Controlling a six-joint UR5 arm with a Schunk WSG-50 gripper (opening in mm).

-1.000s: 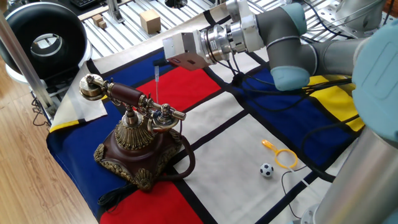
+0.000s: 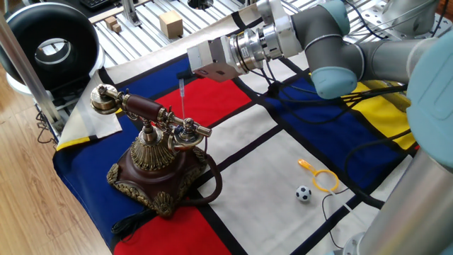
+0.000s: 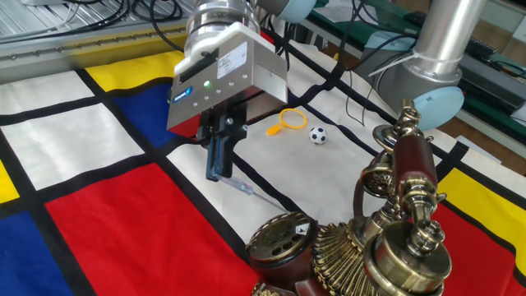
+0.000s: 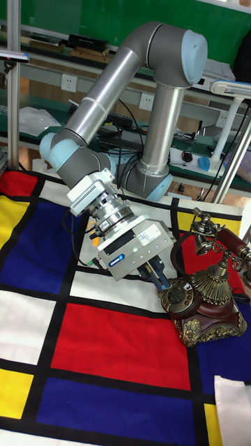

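My gripper (image 3: pixel 219 168) is shut on a slim screwdriver-like tool (image 3: pixel 241 185) with a clear handle and a thin metal shaft. An antique-style telephone (image 2: pixel 157 159) in dark red and brass stands on the colour-block cloth, its handset (image 2: pixel 144 108) lying across the cradle. In exterior view 2, the shaft slants toward the phone's rotary dial (image 3: pixel 267 240). Whether its tip touches the dial cannot be told. Exterior view 3 has the dark fingers (image 4: pixel 157 274) just above and beside the dial; the tool barely shows there.
A small football (image 2: pixel 303 193) and a yellow ring-shaped toy (image 2: pixel 325 180) lie on the white cloth near the arm's base. A wooden block (image 2: pixel 170 25) sits on the slatted metal surface behind. The cloth's red and blue areas left of the phone (image 4: pixel 123 345) are clear.
Over the last second my gripper and the tool have shifted slightly right and downward in exterior view 1. The phone has stayed put.
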